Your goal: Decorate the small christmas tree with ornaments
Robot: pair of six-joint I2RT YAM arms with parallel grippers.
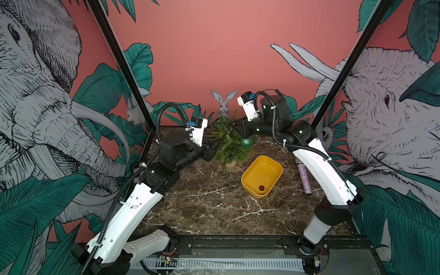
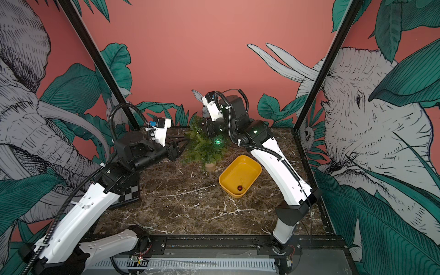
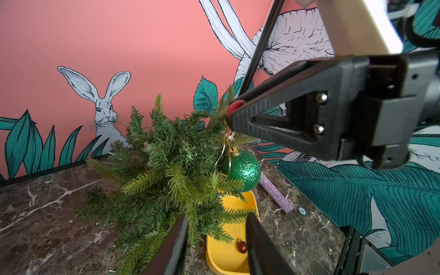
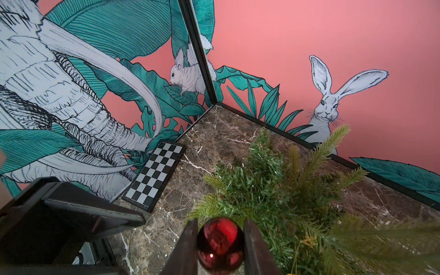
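Note:
The small green christmas tree (image 1: 224, 146) stands in a pot at the back middle. My right gripper is shut on a shiny red ornament (image 4: 220, 247), held at the tree's upper right. A glittery green ornament (image 3: 244, 169) hangs by a gold loop at that side, below the right gripper in the left wrist view; what the loop is attached to is unclear. My left gripper is part open with nothing between its fingers, pointing at the tree from the left.
A yellow bin (image 1: 261, 176) in front right of the tree holds a small red ornament (image 1: 261, 188). A pink glittery bar (image 1: 303, 178) lies at the right, a checkered board (image 4: 153, 176) at the left. The front of the marble table is clear.

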